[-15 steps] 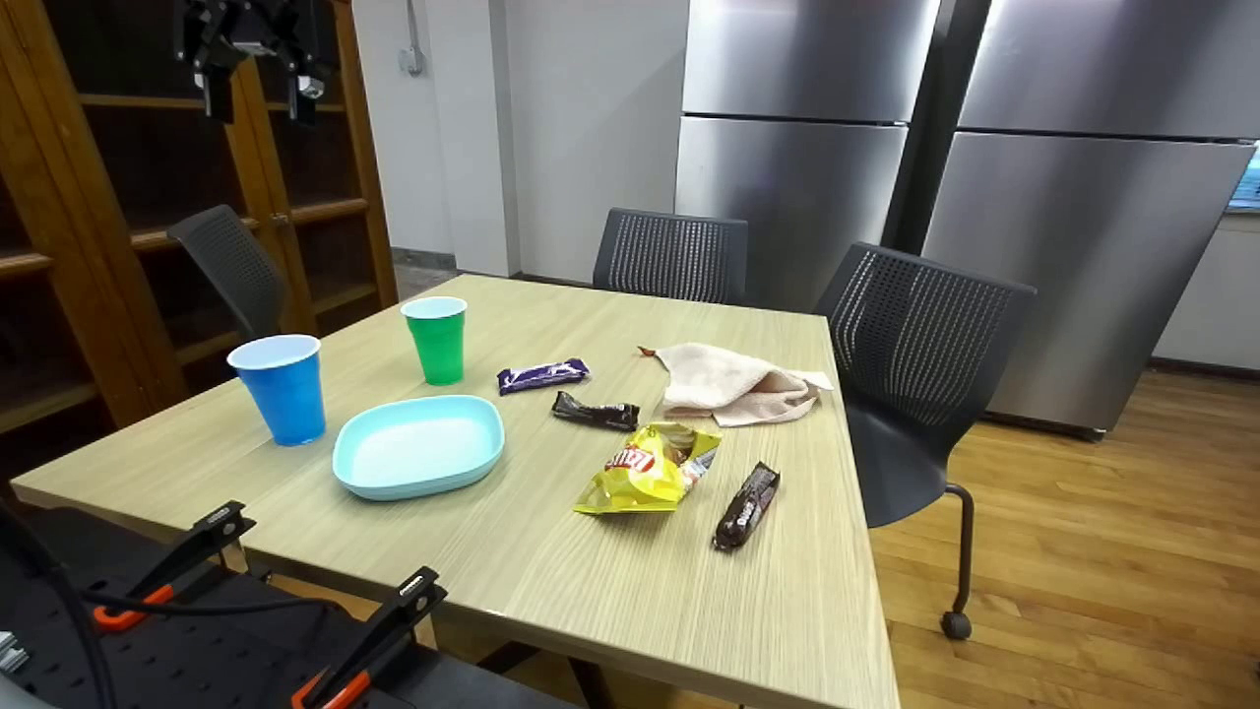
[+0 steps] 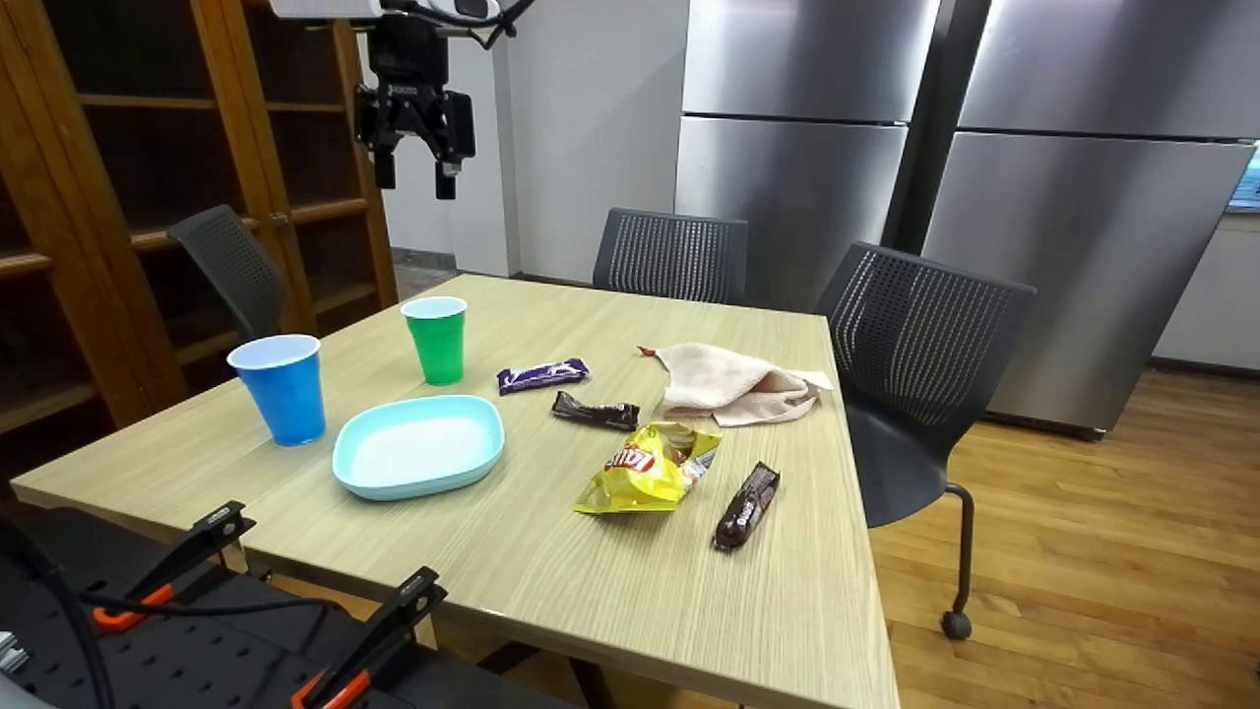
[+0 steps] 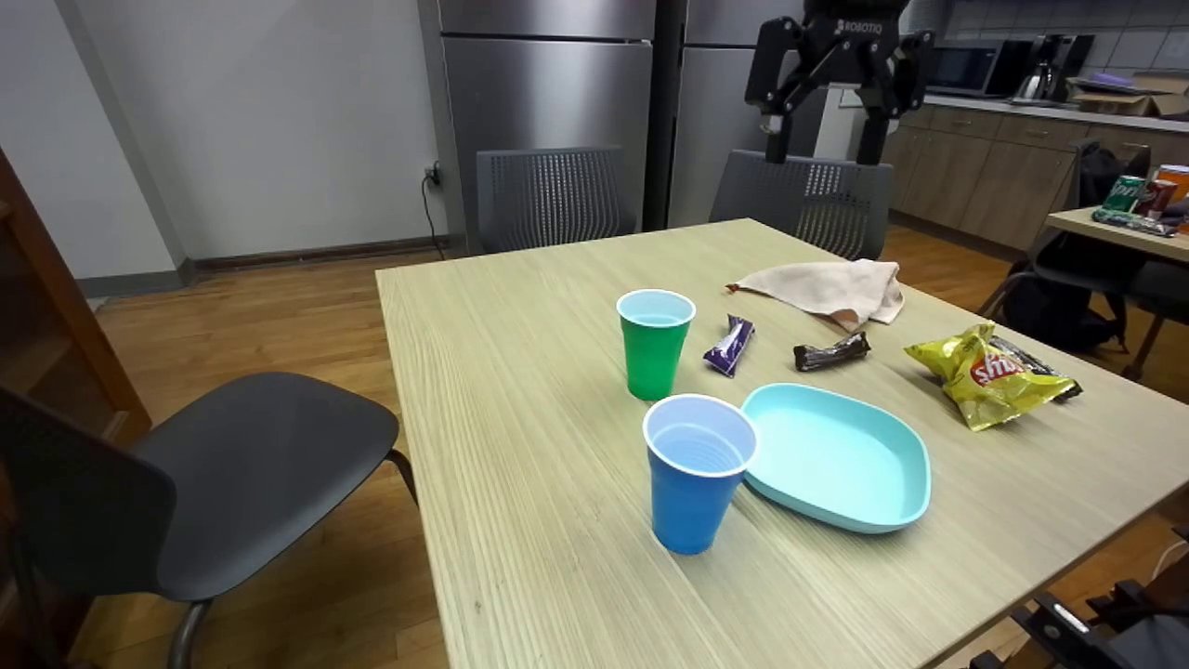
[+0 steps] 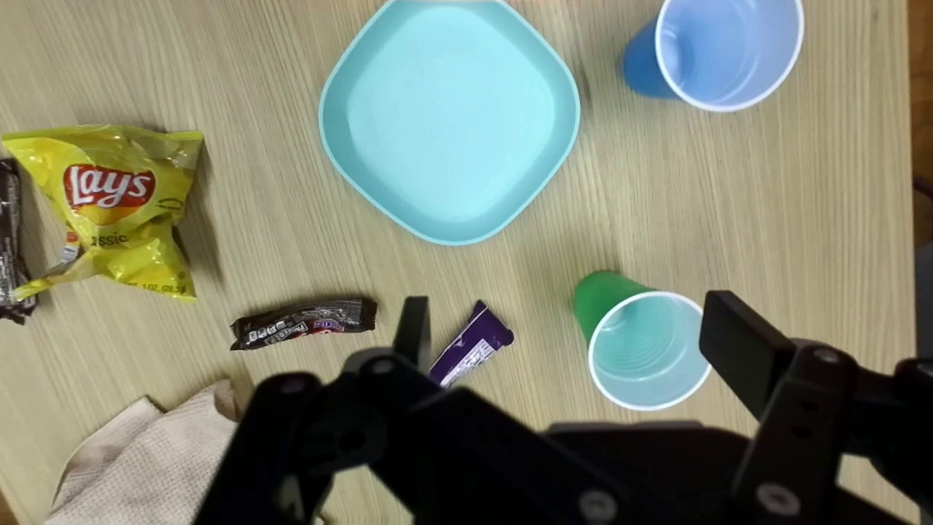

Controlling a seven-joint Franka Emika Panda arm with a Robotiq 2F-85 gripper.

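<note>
High above the table, my gripper (image 2: pixel 415 183) stands open and empty. In the wrist view its fingers are wide apart, with the purple candy bar (image 4: pixel 472 344) partly covered near the left one and the green cup (image 4: pixel 652 350) beside the right one, both far below. Beyond the green cup from the gripper stand a blue cup (image 3: pixel 697 479) and a light teal plate (image 3: pixel 836 452), which is bare. A dark-wrapped bar (image 2: pixel 594 412) lies between the purple bar and a yellow Lay's bag (image 2: pixel 650 469). Another dark bar (image 2: pixel 746 506) rests beside that bag.
A crumpled beige cloth (image 2: pixel 738 384) lies toward the table's right side. Dark chairs (image 2: pixel 673 254) stand around the table (image 2: pixel 567 591). In the second exterior view, the left stretch of the tabletop is clear.
The gripper has moved right and somewhat lower in the first exterior view, staying open. Everything on the table lies where it was.
</note>
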